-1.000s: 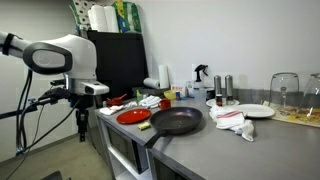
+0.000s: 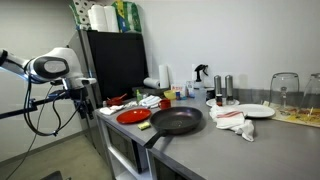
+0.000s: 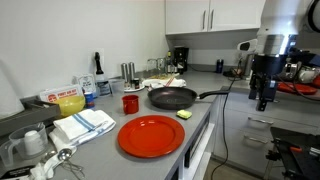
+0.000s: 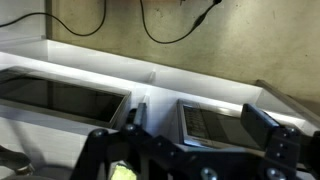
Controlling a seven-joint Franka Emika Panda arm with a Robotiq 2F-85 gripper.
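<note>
My gripper (image 3: pixel 264 100) hangs in front of the counter, off its edge, over the floor. In the wrist view its dark fingers stand well apart at the lower edge, with nothing visible between them. A black frying pan (image 2: pixel 177 120) rests on the counter, its handle reaching toward the front edge. Beside it lie a yellow-green sponge (image 3: pixel 184 114) and a round red plate (image 3: pixel 151 136). A red mug (image 3: pixel 131 104) stands behind the plate. The gripper touches none of these.
White cloths (image 2: pixel 232 121) (image 3: pixel 83 124) lie on the counter. Glass jars (image 2: pixel 285 90), a spray bottle (image 2: pixel 201 73) and a white plate (image 2: pixel 254 110) stand toward the wall. Cabinet and oven fronts drop below the counter edge; the floor (image 4: pixel 235 45) is mostly clear apart from cables.
The arm has moved away from the first exterior camera, toward the tall dark cabinet, and its head has turned. The counter objects have not moved.
</note>
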